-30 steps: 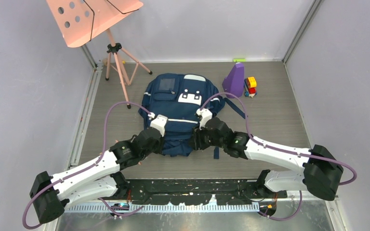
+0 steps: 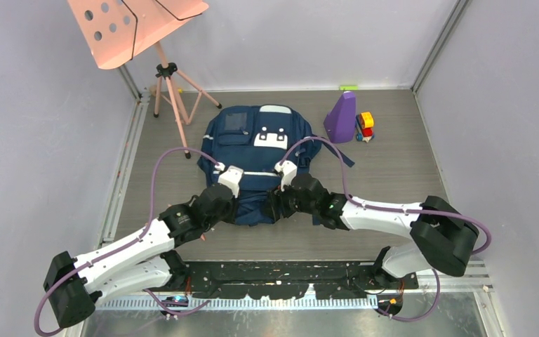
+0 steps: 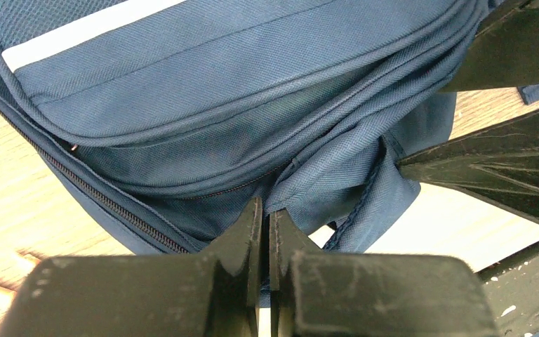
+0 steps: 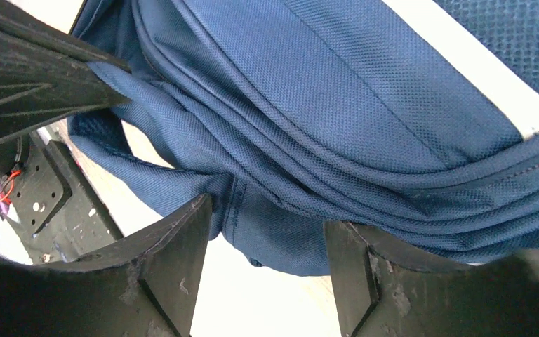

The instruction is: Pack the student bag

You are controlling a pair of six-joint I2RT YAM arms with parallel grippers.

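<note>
The navy student bag (image 2: pixel 242 158) lies on its back on the floor, its opening toward me and its fabric edge bunched. My left gripper is shut, with a fold of the bag's opening edge pinched at its fingertips; in the right wrist view that edge runs into the left fingers (image 4: pixel 49 84). To its right, my right gripper stands open at the same edge, its two fingers apart and a loose flap of bag cloth (image 4: pixel 274 239) showing between and beyond them. Whether its fingers touch the cloth cannot be told.
A purple magazine holder (image 2: pixel 341 118) and a red-and-yellow toy vehicle (image 2: pixel 365 125) stand right of the bag at the back. A pink music stand (image 2: pixel 173 91) rises at the back left. Floor to the right is otherwise clear.
My right gripper has moved left along the bag's opening, closer to the left gripper. The bag has shifted slightly left and away. The left arm has hardly moved.
</note>
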